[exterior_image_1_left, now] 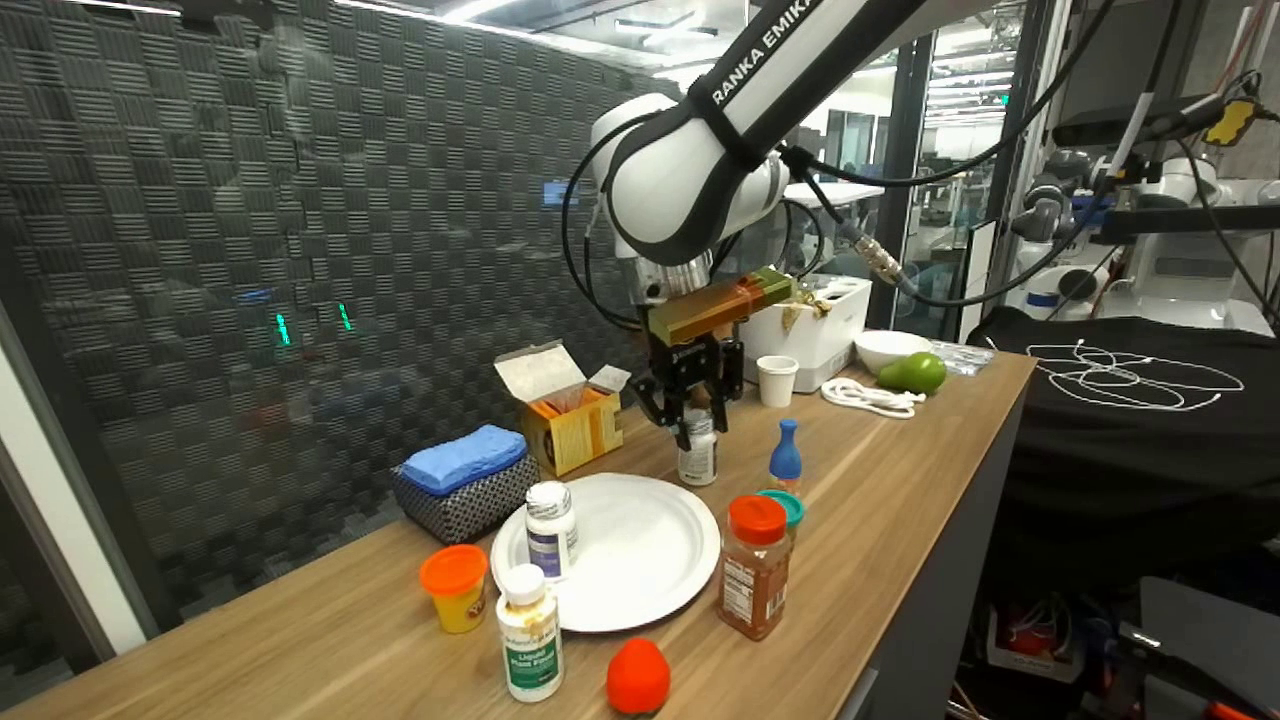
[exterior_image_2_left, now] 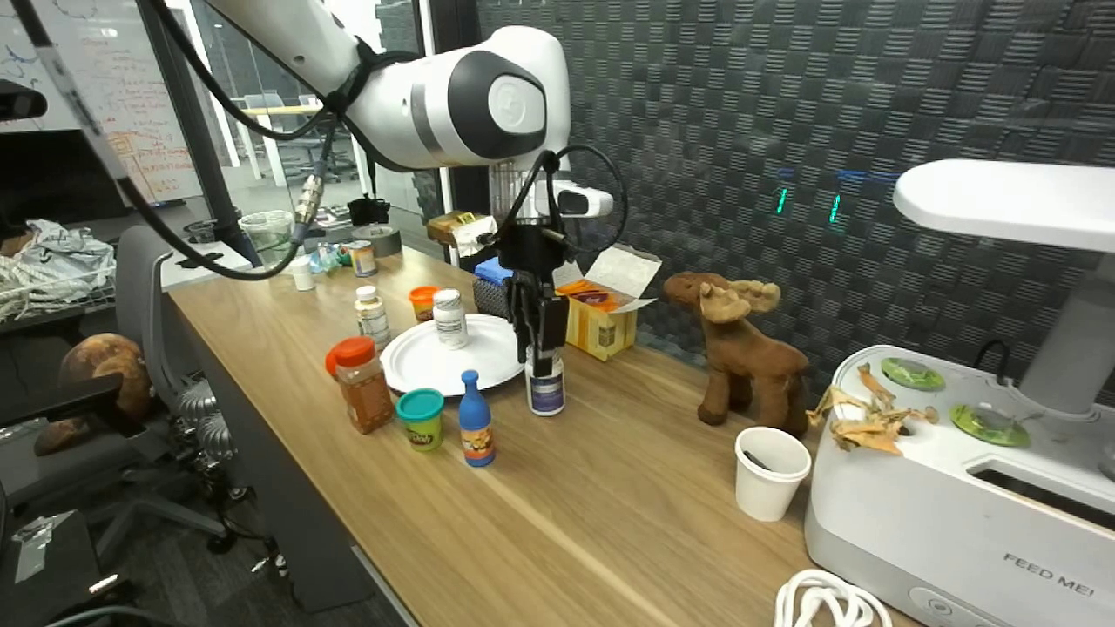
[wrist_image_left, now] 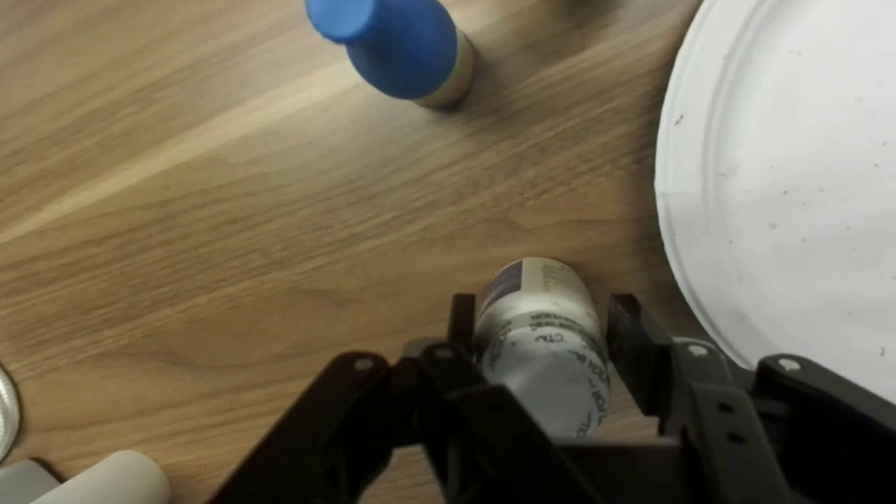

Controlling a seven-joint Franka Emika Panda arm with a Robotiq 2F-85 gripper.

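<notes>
A white pill bottle with a purple label (exterior_image_2_left: 545,395) stands upright on the table, just beside the white plate (exterior_image_1_left: 642,558). Around its cap my gripper (exterior_image_1_left: 702,430) is shut, pointing straight down. In the wrist view the bottle's white cap (wrist_image_left: 546,378) lies between the two black fingers, and the gripper hides its lower edge. The bottle appears to rest on the wood. On the plate's far side from me, another white bottle (exterior_image_1_left: 551,534) stands upright.
A blue squeeze bottle (exterior_image_2_left: 476,418), a teal-lidded tub (exterior_image_2_left: 421,420) and a red-capped spice jar (exterior_image_1_left: 756,570) stand near the plate. Behind are an open yellow box (exterior_image_1_left: 573,426) and a plush moose (exterior_image_2_left: 742,350). Bare wood lies toward the paper cup (exterior_image_2_left: 771,475).
</notes>
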